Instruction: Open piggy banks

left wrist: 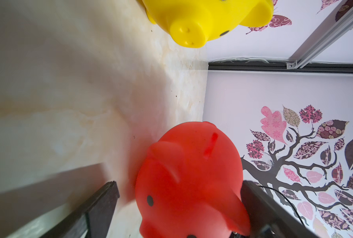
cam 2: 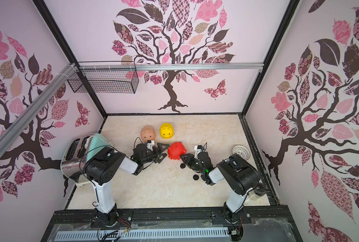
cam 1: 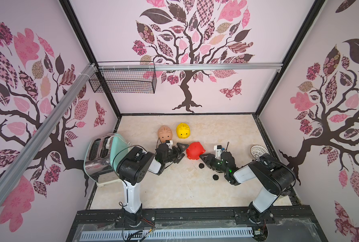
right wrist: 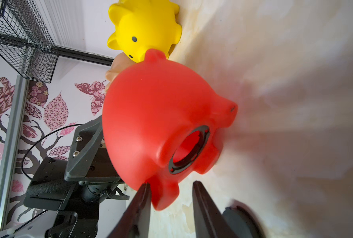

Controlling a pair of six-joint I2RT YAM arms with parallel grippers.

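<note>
The red piggy bank [cam 1: 194, 150] is tilted, showing an open round hole with a dark rim [right wrist: 198, 146] in the right wrist view. My right gripper is shut on one of its feet. My left gripper stands open at its left side, fingers either side of it in the left wrist view. Behind, a yellow piggy bank [cam 1: 183, 130] and a pale pink one [cam 1: 164, 131] stand on the table. Two black discs [cam 1: 215, 177] [cam 1: 201, 165] lie on the table near the right gripper.
A toaster-like appliance [cam 1: 104, 155] stands at the left edge, a white woven basket [cam 1: 258, 150] at the right. A wire basket [cam 1: 123, 80] hangs on the back left. The back right and front middle of the table are mostly clear.
</note>
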